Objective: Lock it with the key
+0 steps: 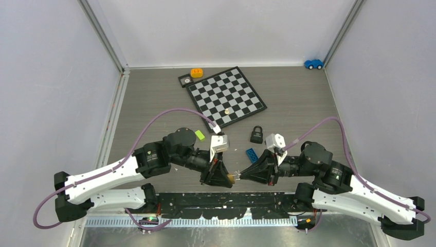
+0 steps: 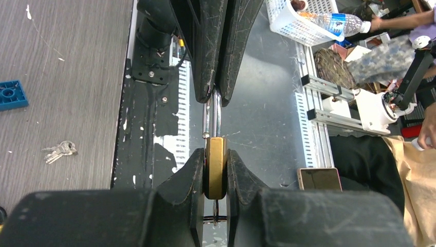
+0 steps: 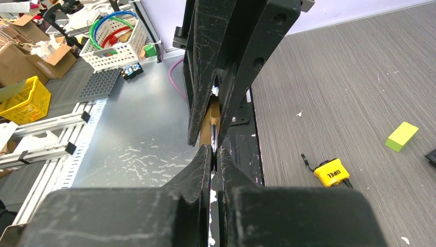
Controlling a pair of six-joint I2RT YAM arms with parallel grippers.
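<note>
My left gripper is shut on a brass padlock point(image 2: 215, 167), whose steel shackle point(image 2: 217, 116) points toward my right gripper. My right gripper is shut on the shackle, facing the left gripper low in the middle of the top view. In the left wrist view, a small metal piece sticks out below the brass body; I cannot tell if it is a key. A bunch of keys point(image 2: 60, 151) lies on the table.
A black padlock point(image 1: 256, 135), blue brick point(image 1: 251, 155), green block point(image 1: 200, 135) and chessboard point(image 1: 226, 98) lie beyond the grippers. A yellow tag point(image 3: 331, 172) also lies on the table. Walls border the back and sides.
</note>
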